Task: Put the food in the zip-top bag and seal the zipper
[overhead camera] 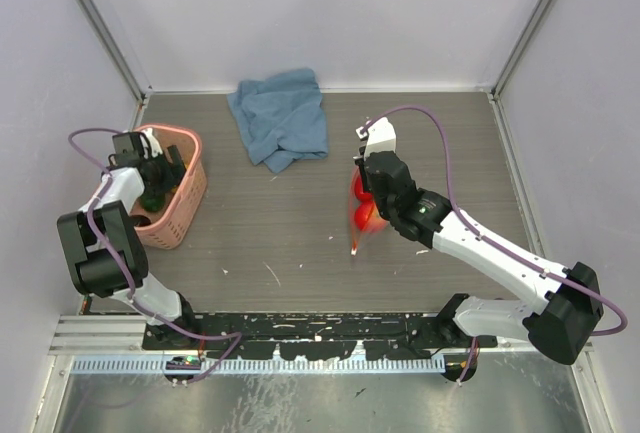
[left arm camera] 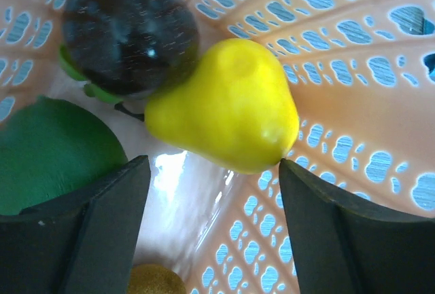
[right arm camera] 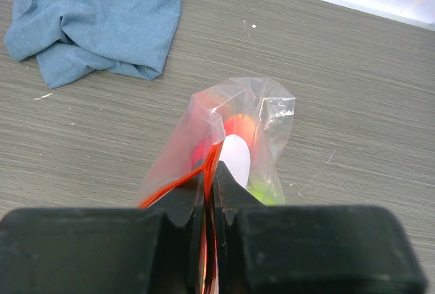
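My left gripper is part open down inside a pink basket (overhead camera: 180, 218), over a yellow pear (left arm camera: 224, 104); nothing shows between its fingers. A dark round fruit (left arm camera: 126, 26) and a green fruit (left arm camera: 47, 158) lie beside the pear. My right gripper is shut on the orange zipper edge of a clear bag (right arm camera: 163, 165), which holds red and other coloured food; in the top view the bag is partly hidden beneath that arm.
A crumpled blue cloth (overhead camera: 275, 118) lies at the back of the table. The middle of the table (overhead camera: 270, 223) is clear. Walls enclose the sides and back.
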